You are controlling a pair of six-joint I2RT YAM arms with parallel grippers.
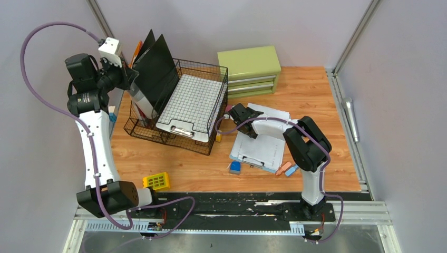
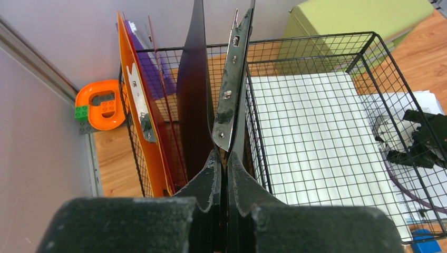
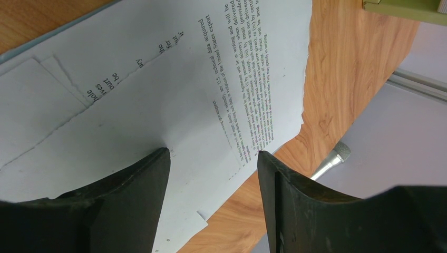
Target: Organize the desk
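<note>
In the top view my left gripper is at the left end of the wire basket, among upright dark boards. In the left wrist view it is shut on a dark clipboard with a metal clip, beside an orange clipboard. A clipboard with white paper lies flat in the basket. My right gripper is open, low over papers on a light-blue clipboard, with nothing visible between its fingers.
A green drawer box stands at the back. A yellow block, blue block and small pink and light-blue items lie near the front. The desk's right side is mostly clear.
</note>
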